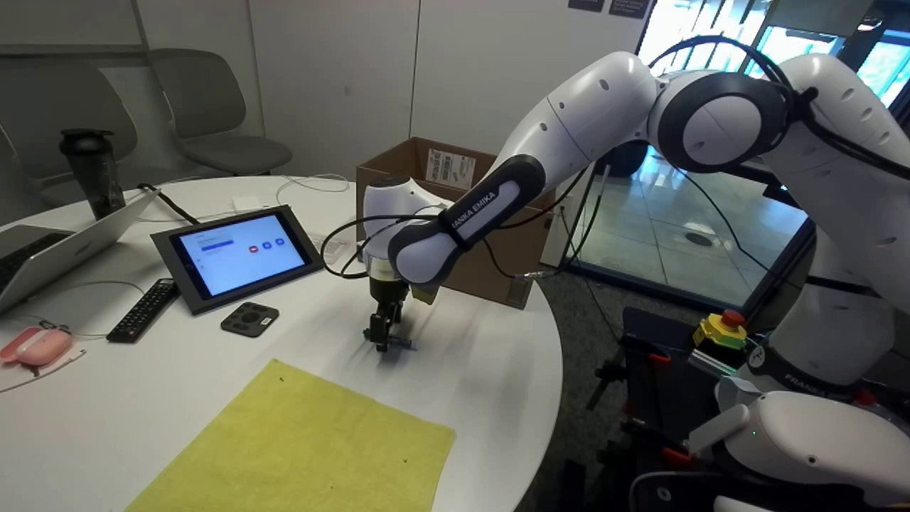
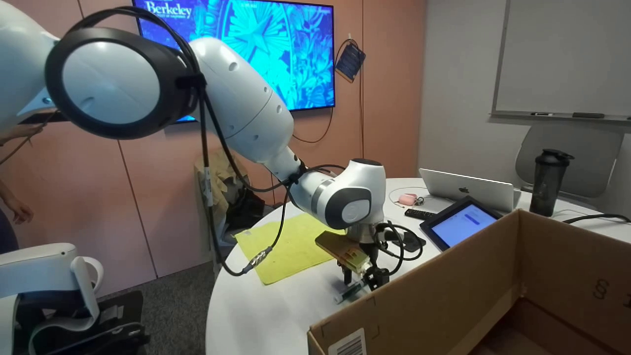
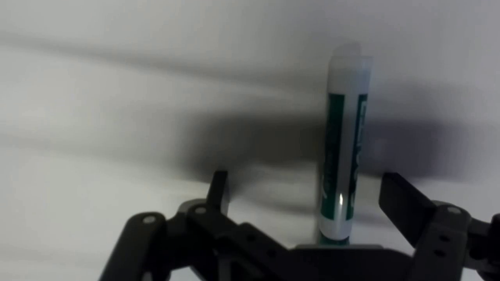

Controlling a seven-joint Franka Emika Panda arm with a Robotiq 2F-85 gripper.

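A marker (image 3: 341, 159) with a white barrel and green label lies on the white table, seen in the wrist view between the two spread fingers. It sits closer to the right finger (image 3: 405, 206) than to the left finger (image 3: 218, 194) and appears to touch neither. My gripper is open, low over the table, with its fingers on either side of the marker. In exterior view 1 the gripper (image 1: 384, 337) hides the marker's middle; its end (image 1: 406, 345) pokes out to the right. The marker's pale end (image 2: 344, 296) also shows in exterior view 2.
A yellow cloth (image 1: 307, 444) lies flat in front of the gripper. Close behind the arm stands an open cardboard box (image 1: 486, 264). A tablet (image 1: 243, 256), a black remote (image 1: 145, 308), a dark square device (image 1: 249, 318) and a laptop (image 1: 77, 247) occupy the table's left side.
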